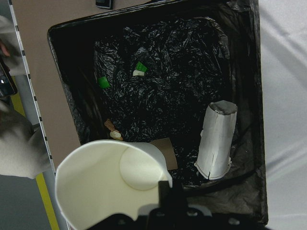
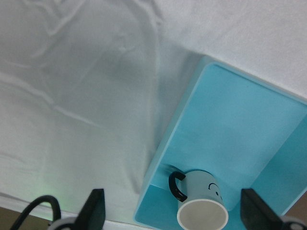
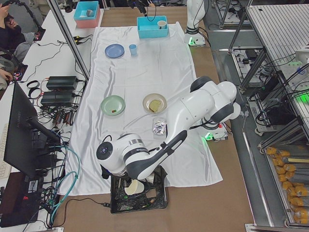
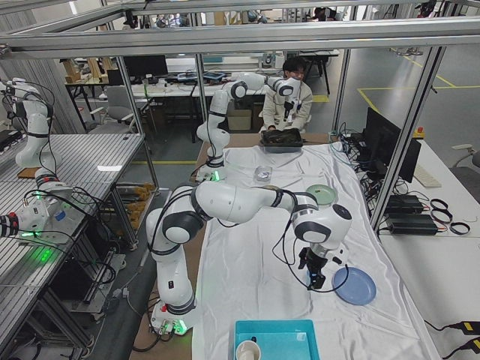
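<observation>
A cream paper cup (image 1: 105, 187) is in my left gripper, which is shut on it and held over a black bag-lined bin (image 1: 163, 72). A crumpled white cup (image 1: 216, 139), a cardboard piece and small scraps lie in the bin. My right gripper stands open above a turquoise bin (image 2: 230, 124) holding a white mug (image 2: 201, 201) with a black handle.
A green plate (image 3: 113, 105), a beige plate (image 3: 149, 108) with food, a crumpled foil packet (image 3: 159, 126), a blue plate (image 3: 114, 50) and a blue cup (image 3: 133, 49) rest on the white cloth. A monitor (image 3: 21, 135) and cables line one side.
</observation>
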